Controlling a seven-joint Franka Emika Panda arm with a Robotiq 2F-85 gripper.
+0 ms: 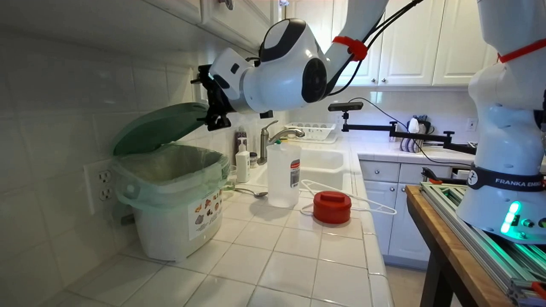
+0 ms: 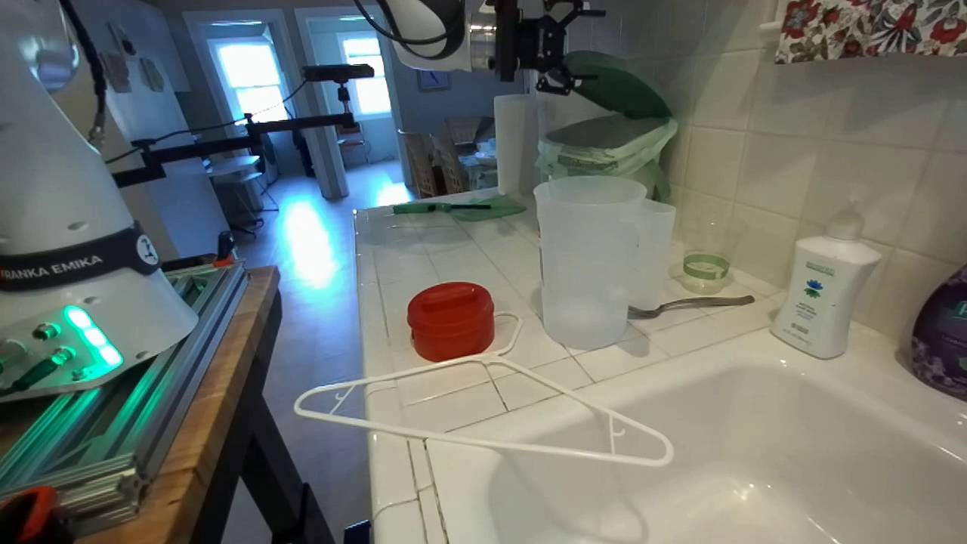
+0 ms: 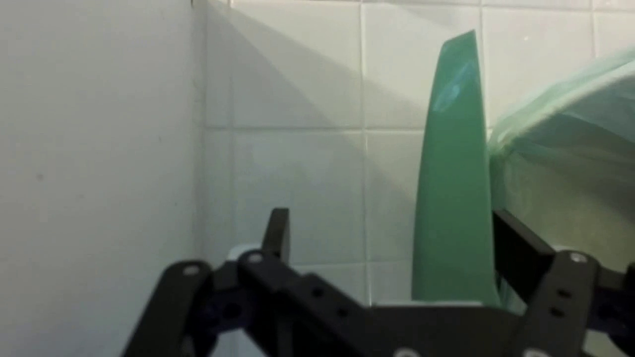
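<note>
A white bin with a green liner point(image 1: 174, 199) stands against the tiled wall, its green lid point(image 1: 158, 128) raised and leaning back. My gripper is open, and the edge of the green lid point(image 3: 455, 196) lies between its fingers, close to the right one. Whether that finger touches the lid I cannot tell. In exterior view 1 the gripper point(image 1: 208, 102) is at the lid's right-hand edge, above the bin's opening. From the other side, the second exterior view has the gripper point(image 2: 562, 45) at the lid's upper left edge.
Overhead, a white cabinet point(image 1: 240, 20) hangs close above the arm. A clear pitcher point(image 2: 589, 263), a red container point(image 1: 331, 207), a white hanger point(image 2: 489, 363) and a spoon point(image 2: 693, 305) lie near the sink point(image 2: 770, 435). The front counter point(image 1: 286, 271) is clear.
</note>
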